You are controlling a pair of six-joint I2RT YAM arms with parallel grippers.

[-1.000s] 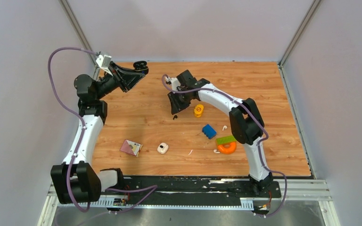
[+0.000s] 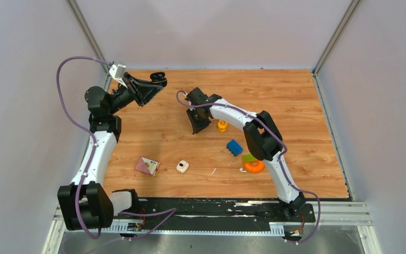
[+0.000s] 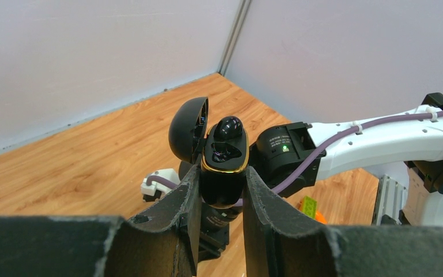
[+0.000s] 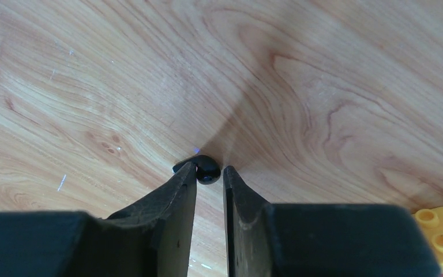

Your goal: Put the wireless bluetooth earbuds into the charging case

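A black charging case (image 3: 222, 161) with its lid raised is held up at the back left by my left gripper, shut on it. One dark earbud (image 3: 229, 128) shows in its top; the other compartment's contents are unclear. A loose black earbud (image 4: 207, 172) lies on the wood table, with the fingertips of my right gripper low at it. The right fingers are a little apart, the earbud at their tips; whether they touch it is unclear.
A yellow toy block (image 2: 222, 125), a blue block (image 2: 234, 147), a green block (image 2: 247, 158) and an orange ring (image 2: 256, 168) lie near the right arm. A white case (image 2: 182, 166) and a pink card (image 2: 146, 165) lie toward the front. The table's left-middle is clear.
My right gripper has moved down onto the small black earbud, which it now covers in the top view. The left arm with the case has barely moved.
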